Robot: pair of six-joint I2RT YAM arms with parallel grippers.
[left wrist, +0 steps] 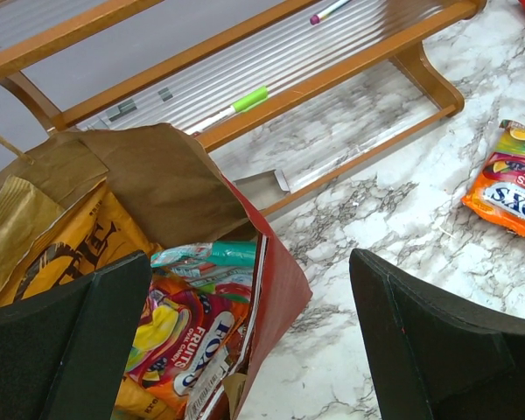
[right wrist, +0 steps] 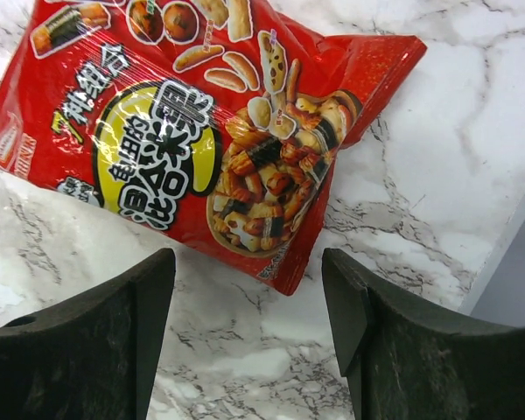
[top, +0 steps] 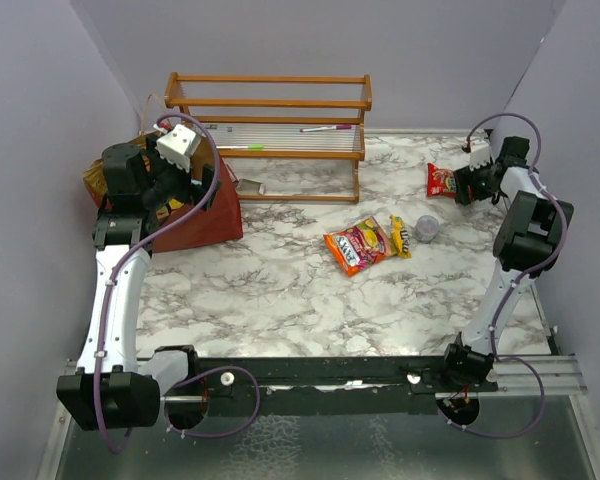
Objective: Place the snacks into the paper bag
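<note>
The red snack packet (right wrist: 184, 131) lies flat on the marble table. My right gripper is partly open at the packet's near corner, with that corner reaching between its fingertips but clear of both. In the top view the packet (top: 440, 181) is at the far right, partly hidden by that gripper. At the left, the paper bag (left wrist: 276, 297) stands with its mouth open, several snack packs inside. Over it my left gripper is open, holding nothing. Mid-table lie an orange Foxy's pack (top: 358, 246) and a yellow packet (top: 400, 237).
A wooden rack (top: 270, 154) with clear shelves stands at the back, close to the bag; pens rest on it. A small clear round container (top: 426, 228) sits right of the yellow packet. The front of the table is bare.
</note>
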